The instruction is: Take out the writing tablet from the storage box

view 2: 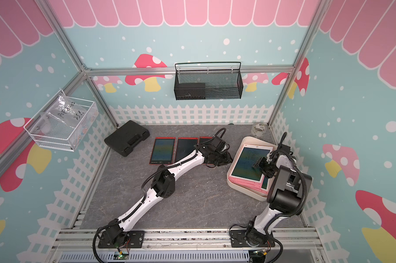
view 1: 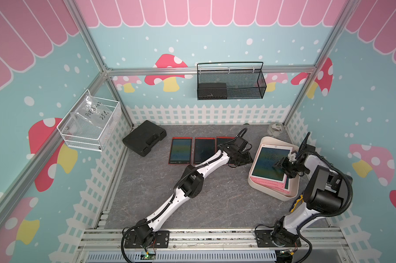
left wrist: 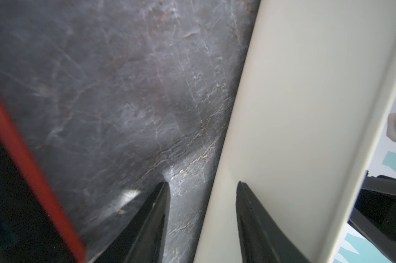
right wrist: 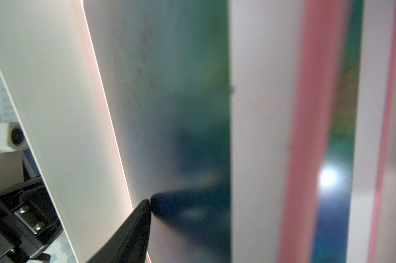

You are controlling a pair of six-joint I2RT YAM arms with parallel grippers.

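Observation:
A beige storage box [view 1: 261,190] at the right holds stacked pink and white writing tablets [view 1: 268,160], with dark green screens. My left gripper stands open just outside the box's left wall [left wrist: 294,109], its fingertips low between that wall and a red-edged tablet [left wrist: 36,184]. My right gripper [view 1: 285,165] is over the right part of the box, at the stack. The right wrist view shows one fingertip [right wrist: 132,228] close against the top tablet; the other is out of sight, so its opening is unclear.
Three red-framed tablets [view 1: 180,151] lie left of the box. A black case [view 1: 143,136] sits at the back left, a tape roll [view 1: 275,128] behind the box. The front middle of the table is clear. Wire baskets [view 1: 246,85] hang on the walls.

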